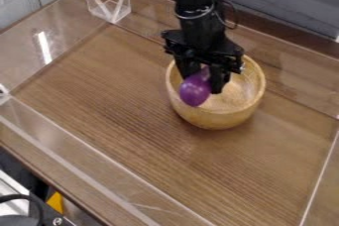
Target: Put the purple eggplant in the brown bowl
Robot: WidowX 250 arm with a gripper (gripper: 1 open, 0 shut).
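Observation:
The purple eggplant (195, 91) is held in my gripper (201, 71), whose black fingers are shut on its upper part. It appears over the left side of the brown bowl (221, 119), in front of the bowl's inner wall. Whether the eggplant touches the bowl cannot be made out. My arm comes down from the top of the view and covers the bowl's back left rim.
A clear, pointed plastic piece (110, 4) stands at the back left. The wooden table (113, 111) is bare to the left and in front. Dark cables and a yellow part lie beyond its lower left edge.

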